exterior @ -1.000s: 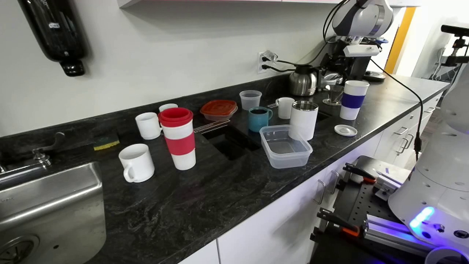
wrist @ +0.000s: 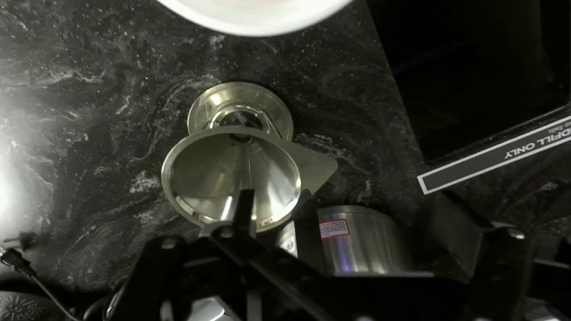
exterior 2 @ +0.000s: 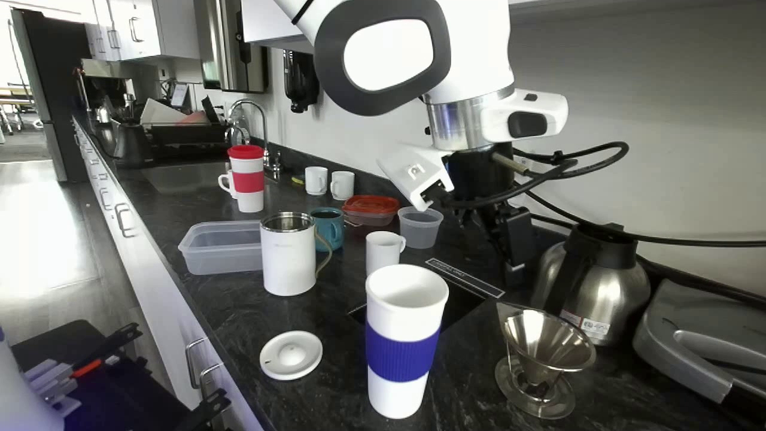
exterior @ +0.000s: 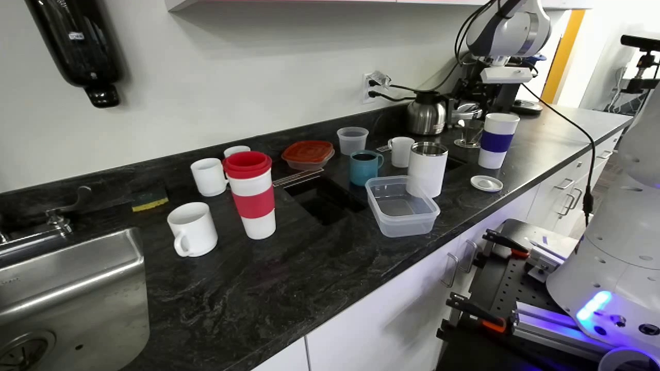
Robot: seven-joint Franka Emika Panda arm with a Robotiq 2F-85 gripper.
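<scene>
My gripper is open, its dark fingers wide apart at the bottom of the wrist view. The left finger overlaps the near rim of the steel dripper cone, and I cannot tell whether they touch. Between the fingers, farther down, shows the steel carafe. In exterior view 2 the gripper hangs above the counter, pointing down near the carafe and behind the dripper. The white cup with a blue band stands upright beside the dripper. Exterior view 1 hides the fingers behind the arm.
A white lid, a white canister, a clear container and several mugs stand along the counter. The red-banded cup is near the sink. Cables loop beside the wrist. Dark openings cut the counter.
The arm has shifted slightly left and down in exterior view 1. The objects on the counter have stayed in place.
</scene>
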